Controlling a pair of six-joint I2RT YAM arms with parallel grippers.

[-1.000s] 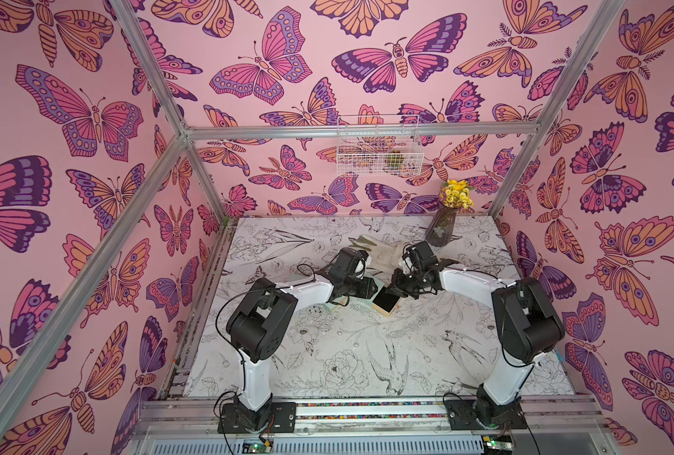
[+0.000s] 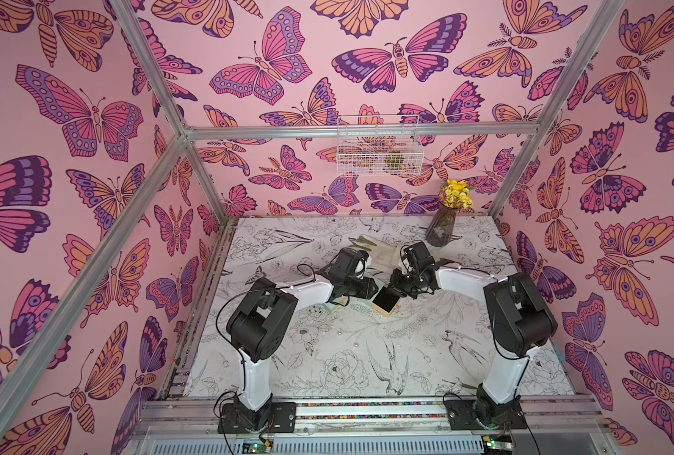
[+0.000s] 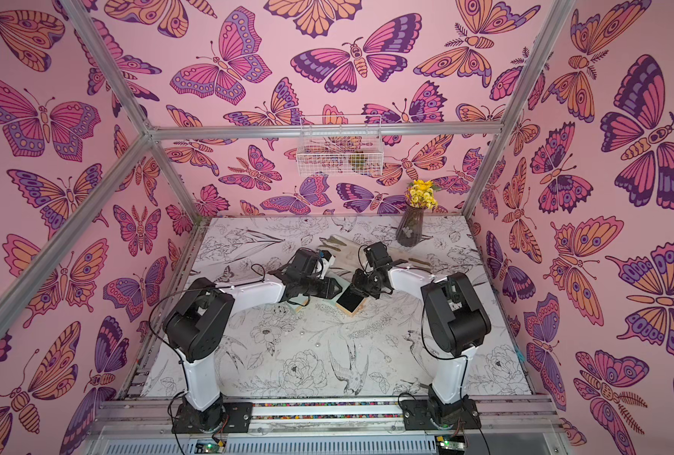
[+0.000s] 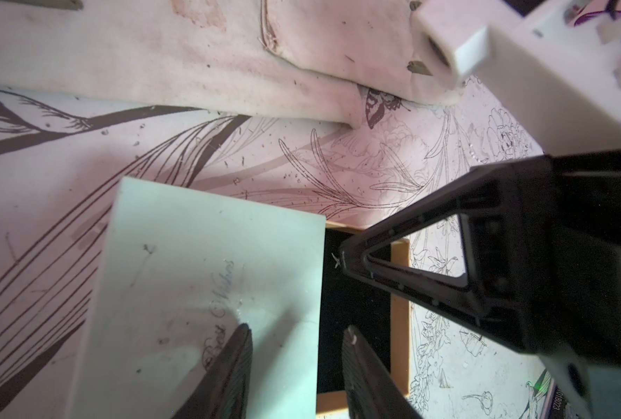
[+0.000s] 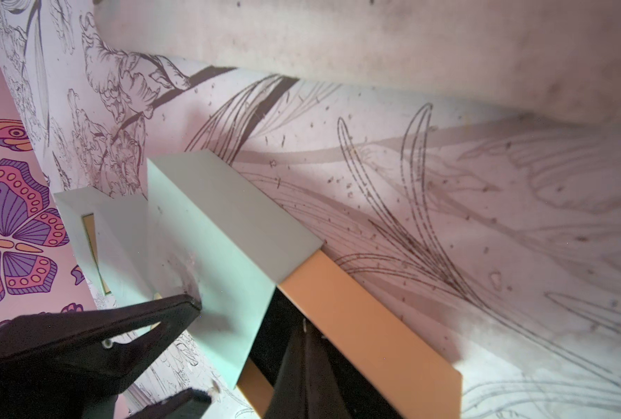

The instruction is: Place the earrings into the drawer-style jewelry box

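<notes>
The jewelry box has a mint sleeve [image 4: 212, 279] with faint script on it. Its tan-edged drawer [image 5: 370, 300], black inside, is pulled partly out to the right. Above the drawer, my right gripper is shut, its tips over the black lining. A tiny silvery earring [image 4: 336, 259] shows at those tips; whether it is pinched or merely beside them is unclear. My left gripper is at the sleeve, its fingers standing apart over the sleeve and the drawer gap. Whether they grip the box cannot be made out.
Beyond the box lies a pale cloth [image 4: 184, 63]. Another mint piece [image 5: 125, 223] sits left of the box. A vase of yellow flowers [image 2: 441, 226] stands at the back right. The front of the table [image 2: 337, 356] is clear.
The right arm's elbow has shifted slightly left, while its gripper stays over the drawer. The left arm and the box look unmoved.
</notes>
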